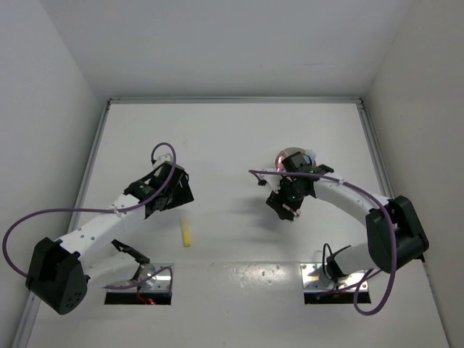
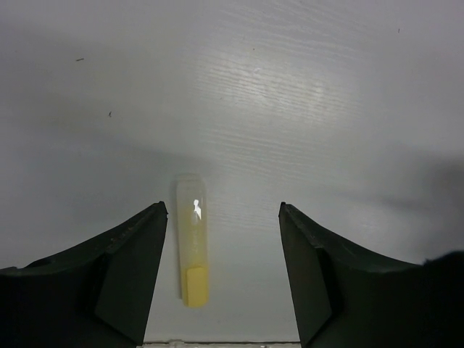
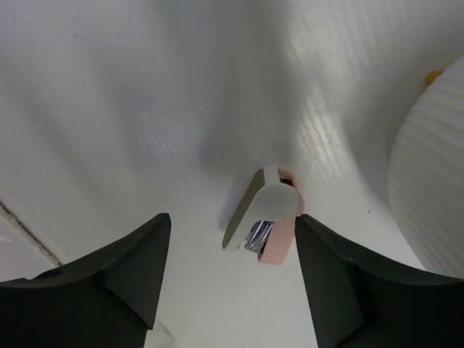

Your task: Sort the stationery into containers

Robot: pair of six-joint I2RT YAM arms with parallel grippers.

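A slim yellow stick-like item with a clear, pale upper part (image 2: pixel 192 232) lies on the table, seen in the left wrist view between the fingers but nearer the left one. My left gripper is open above the table, holding nothing. In the right wrist view a small stapler (image 3: pixel 268 206), grey-white and pink with a metal part, lies between the open fingers of my right gripper, untouched as far as shows. From the top, the right gripper hides most of the stapler. A round white ribbed container (image 3: pixel 435 174) stands beside the stapler.
Partly covered by the right arm in the top view, the container (image 1: pixel 284 156) has pinkish contents. A small orange spot (image 3: pixel 433 77) shows by its wall. The table's middle (image 1: pixel 225 167) is clear; raised rails (image 1: pixel 232 99) edge it.
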